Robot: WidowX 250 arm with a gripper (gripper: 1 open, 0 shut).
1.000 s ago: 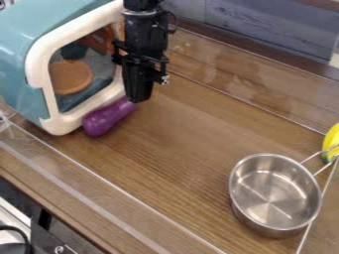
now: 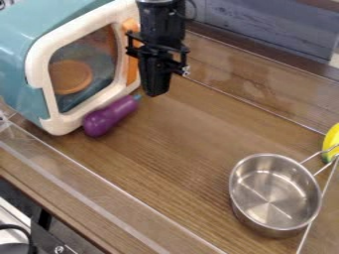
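Note:
My black gripper (image 2: 157, 77) hangs pointing down at the top centre, shut, with nothing visible between its fingers, just right of the toy microwave (image 2: 40, 79). The teal microwave's white-framed door surrounds a dark window, through which an orange disc (image 2: 69, 77) shows. A purple eggplant (image 2: 109, 116) lies on the wooden table (image 2: 172, 169) below and left of the gripper, beside the door's lower edge.
A steel pot (image 2: 275, 194) with a handle sits at the lower right. A yellow object (image 2: 330, 142) is at the right edge, partly cut off. The middle of the table is clear; a back wall rises at top right.
My gripper has moved right and slightly up, away from the microwave door and the eggplant. The other objects look unmoved.

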